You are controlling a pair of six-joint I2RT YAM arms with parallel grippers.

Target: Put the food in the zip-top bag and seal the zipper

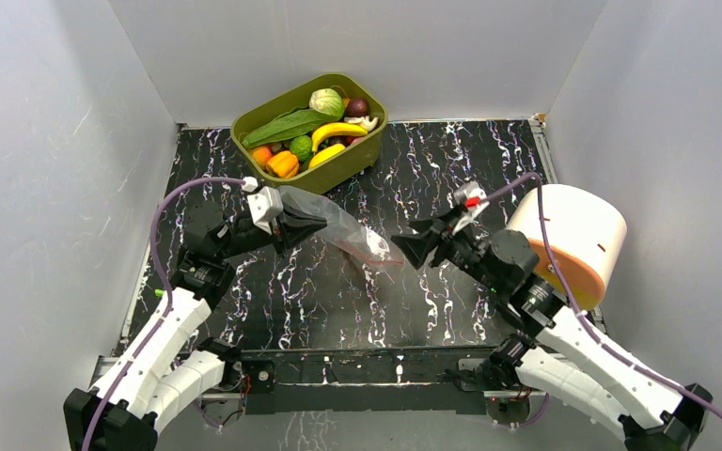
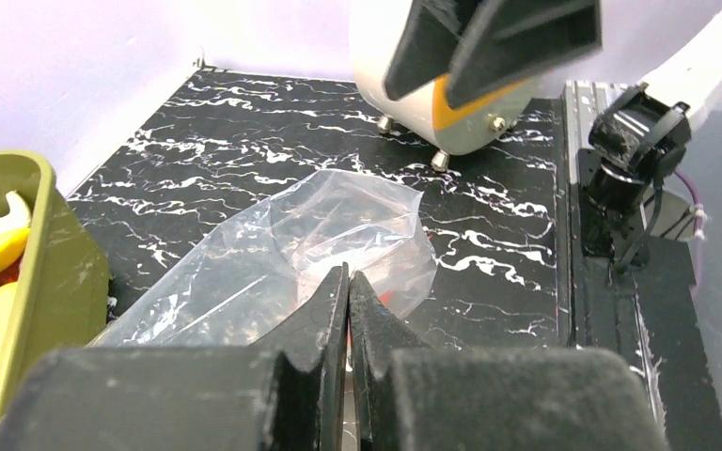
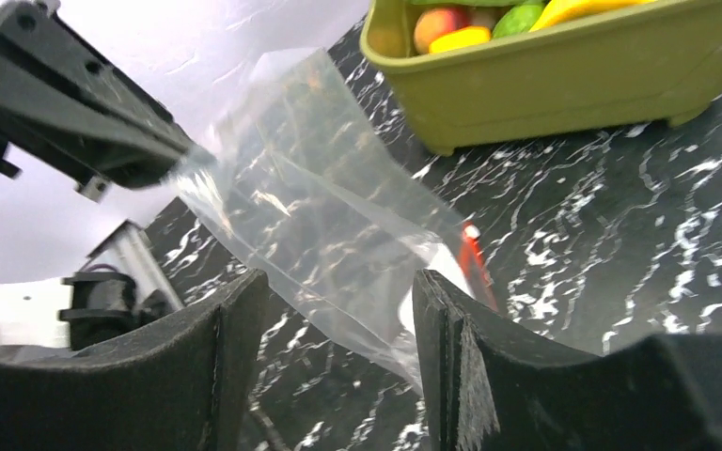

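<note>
A clear zip-top bag with red along its zipper end hangs over the middle of the table. My left gripper is shut on the bag's edge near its left part; in the left wrist view its fingertips meet over the plastic. My right gripper stands open, just right of the bag's right end, the bag seen beyond its fingers in the right wrist view. The green bin at the back holds the food, including a banana, a cabbage, peppers and leafy greens.
A white and orange cylindrical object sits at the right of the table, behind my right arm. The dark marble table is clear at the front and back right.
</note>
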